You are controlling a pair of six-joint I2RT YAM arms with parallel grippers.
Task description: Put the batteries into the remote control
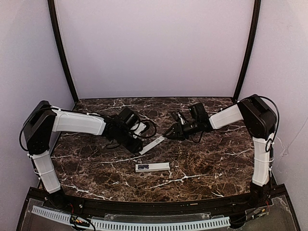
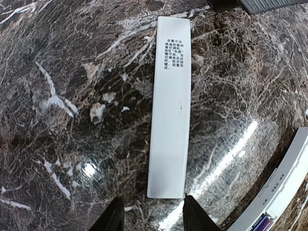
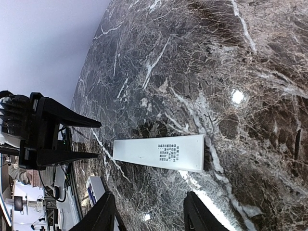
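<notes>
A white slat with printed Chinese text, apparently the remote's back cover, lies flat on the dark marble table between the grippers, also seen in the right wrist view (image 3: 134, 150). The remote body (image 1: 159, 166) lies nearer the front, its compartment with dark blue batteries (image 2: 263, 222) at one end. My left gripper is over the cover's near end; whether anything is between its fingers cannot be seen. My right gripper stands part open beside the cover's other end, nothing visible between its fingers.
The table (image 1: 216, 173) is clear at the front and sides. Pale walls (image 1: 154, 53) enclose it at back and sides. The two arms reach in from left and right, close to each other over the middle.
</notes>
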